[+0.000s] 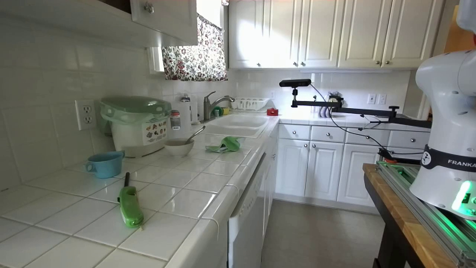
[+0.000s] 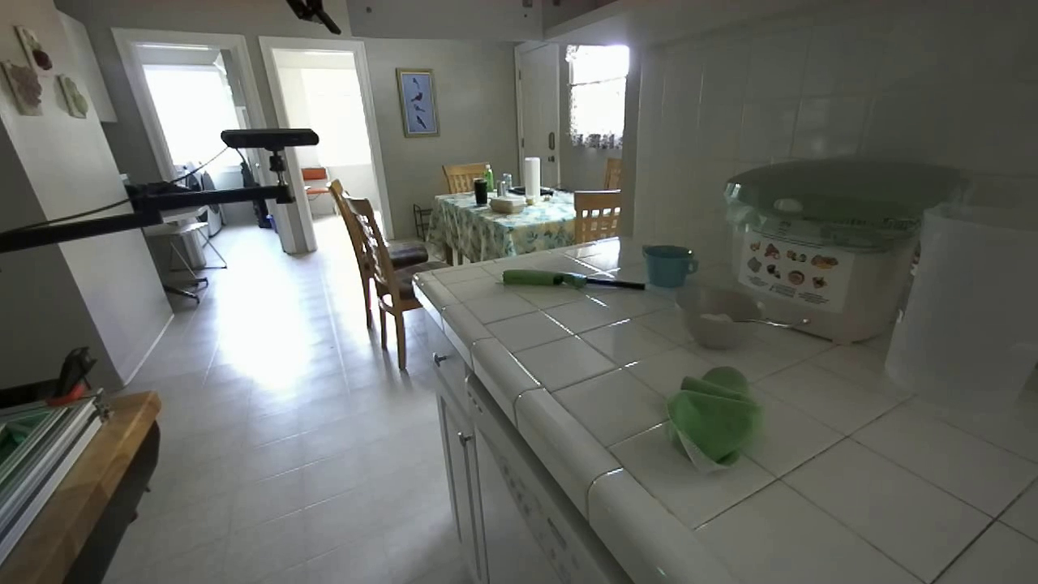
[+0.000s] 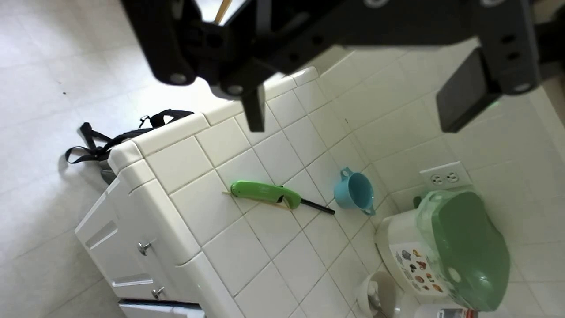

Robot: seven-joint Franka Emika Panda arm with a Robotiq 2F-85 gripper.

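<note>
My gripper is open in the wrist view, its fingers (image 3: 254,110) wide apart above the counter and nothing between them. Below lies a green lighter (image 3: 259,191) with a black nozzle, flat on the white tiles beside a thin stick. Just past the nozzle tip stands a blue two-handled cup (image 3: 352,191), upright. A pale bowl (image 1: 179,147) holds a spoon (image 1: 196,133). Farther along the counter lies a crumpled green cloth (image 2: 715,417). Neither exterior view clearly shows the gripper.
A white bin with a green lid (image 1: 136,109) stands against the tiled wall. Beyond it are the sink (image 1: 236,123) and faucet (image 1: 209,107). Bare tiles run along the counter's front edge. A camera on a black boom (image 1: 357,109) reaches across the open floor.
</note>
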